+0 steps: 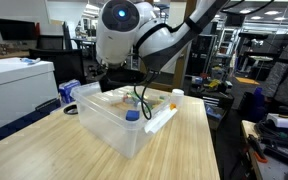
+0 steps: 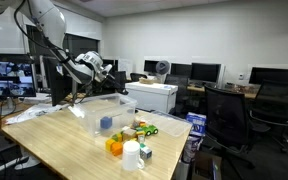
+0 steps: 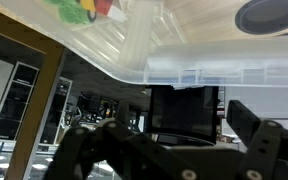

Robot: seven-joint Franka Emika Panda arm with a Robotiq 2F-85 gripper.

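Note:
A clear plastic bin (image 1: 106,124) stands on the wooden table, with a blue object (image 1: 132,115) at its near corner. My gripper (image 1: 121,77) is over the far side of the bin in exterior view 1. The wrist view shows the gripper open: its dark fingers (image 3: 242,118) are wide apart, with nothing held between them. The bin's translucent rim (image 3: 184,76) crosses that view just beyond the fingertips. In exterior view 2 the bin (image 2: 92,118) partly blocks sight of what lies behind it.
Beside the bin are orange and yellow blocks (image 2: 114,147), a white cup (image 2: 131,156) and a green toy (image 2: 149,130). A blue-and-white box (image 2: 192,143) stands near the table edge. Bare wood (image 1: 44,150) lies in front of the bin.

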